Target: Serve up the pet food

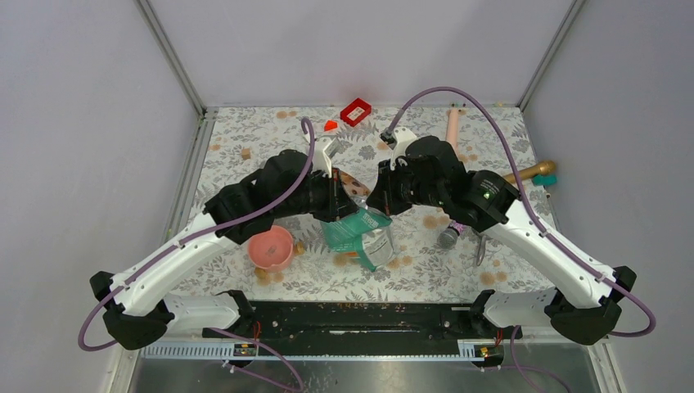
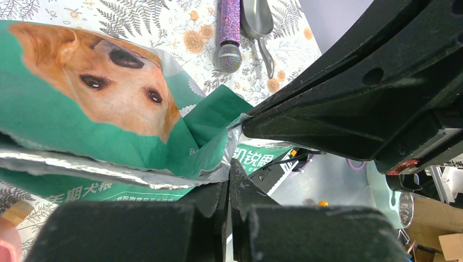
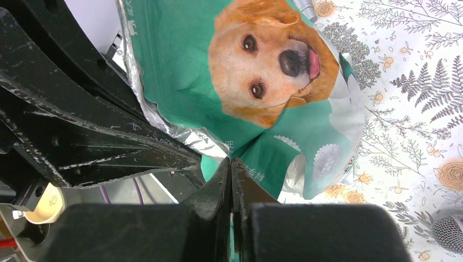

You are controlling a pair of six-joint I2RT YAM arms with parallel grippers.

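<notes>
A green pet food bag (image 1: 360,237) with a dog's face (image 2: 125,87) (image 3: 273,65) lies crumpled in the middle of the table, its silver-lined top edge uppermost. My left gripper is shut on that top edge, the silver rim reaching into its fingertips. My right gripper is shut at the same edge beside it; whether anything is between its fingers is unclear. A pink bowl (image 1: 270,246) sits left of the bag. A metal scoop (image 2: 256,19) lies to the right.
A glittery microphone (image 1: 450,235) lies right of the bag. A red box (image 1: 356,111) is at the back; a pink roller (image 1: 452,127) and a wooden tool (image 1: 536,170) lie at the right. The back-left table is mostly clear.
</notes>
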